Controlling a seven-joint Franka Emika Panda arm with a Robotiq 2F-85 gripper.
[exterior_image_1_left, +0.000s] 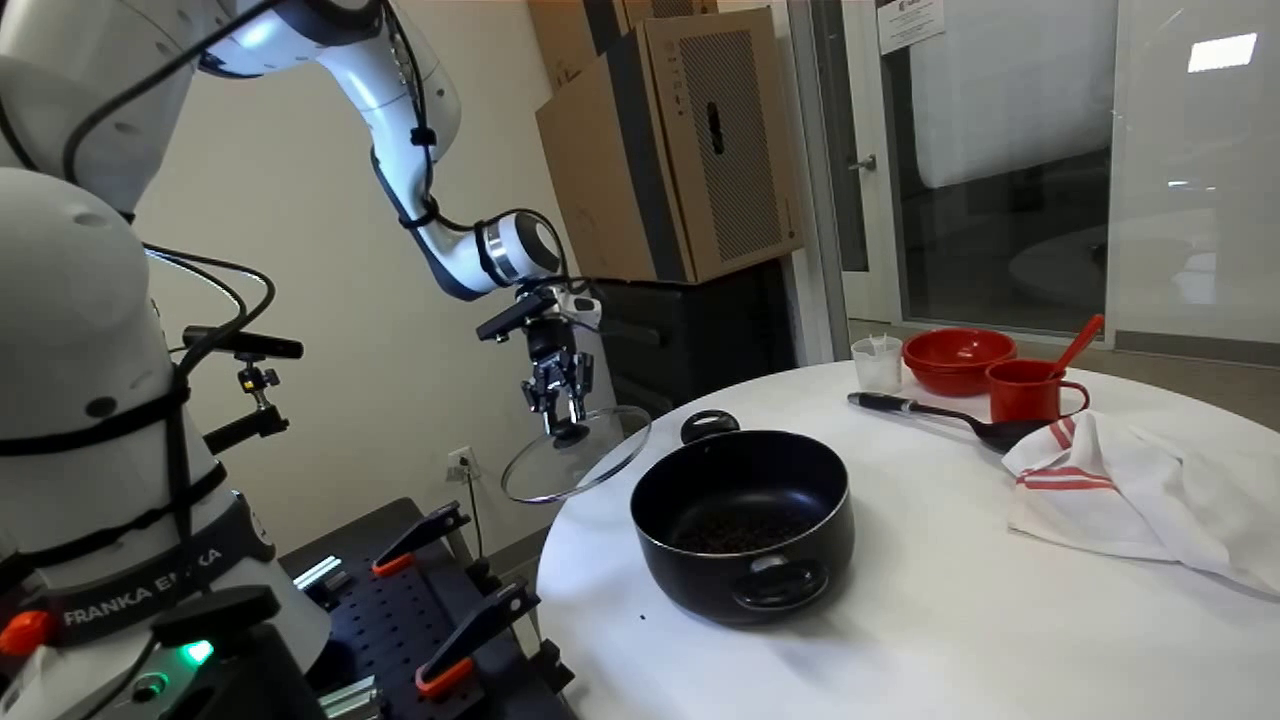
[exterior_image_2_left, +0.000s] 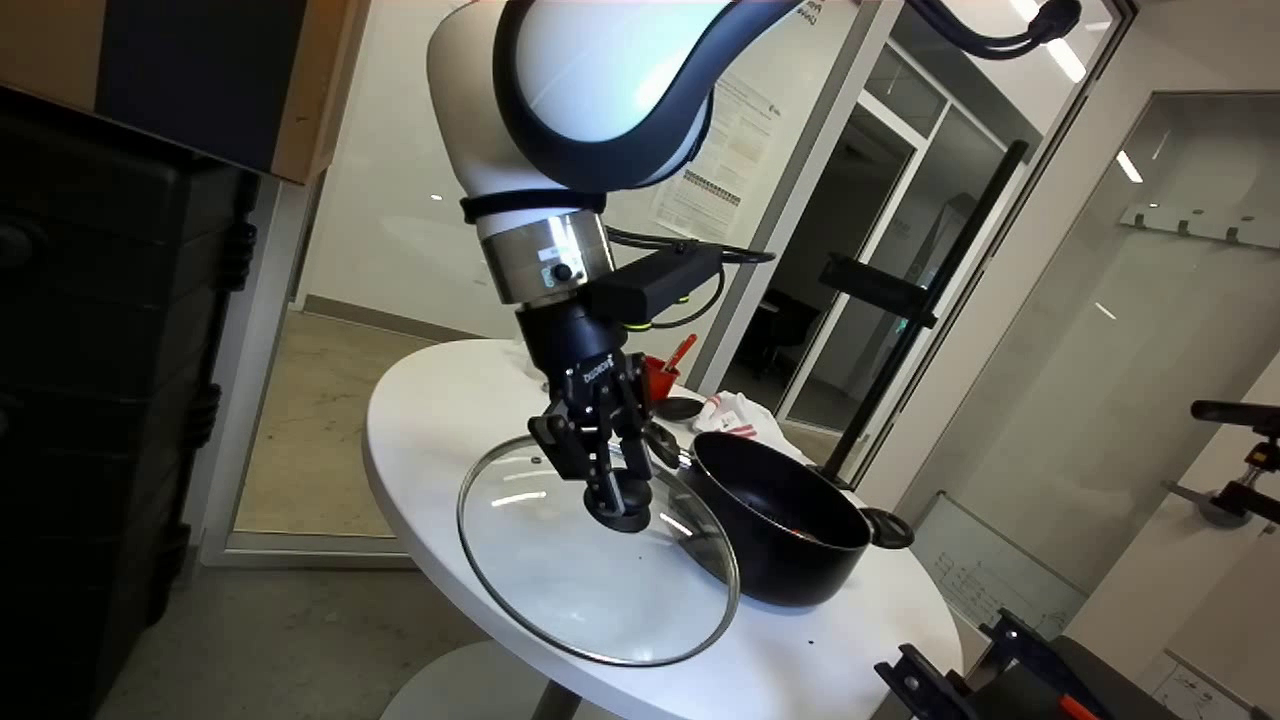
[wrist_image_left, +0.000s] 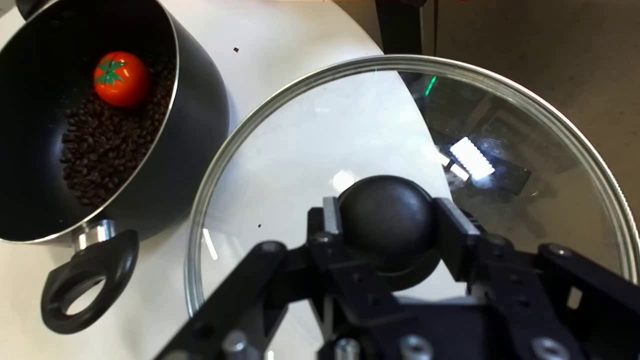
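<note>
My gripper is shut on the black knob (wrist_image_left: 387, 216) of a round glass lid (wrist_image_left: 288, 156) with a metal rim. In exterior view 1 the lid (exterior_image_1_left: 588, 462) hangs tilted in the air over the table's left edge, beside the black pot. The uncovered pot (exterior_image_1_left: 744, 588) stands upright on the table, two handles on its sides. Within it, the wrist view shows dark beans (wrist_image_left: 105, 150) and a red tomato (wrist_image_left: 122, 79) with a green top; the tomato cannot be made out in exterior view 1.
On the white round table (exterior_image_1_left: 924, 624) lie a black serving spoon (exterior_image_1_left: 924, 410) and a white towel with red stripes (exterior_image_1_left: 1116, 492). Red bowls (exterior_image_1_left: 960, 360), a red mug (exterior_image_1_left: 1023, 390) and a clear cup (exterior_image_1_left: 877, 364) stand farther back. The table's front is bare.
</note>
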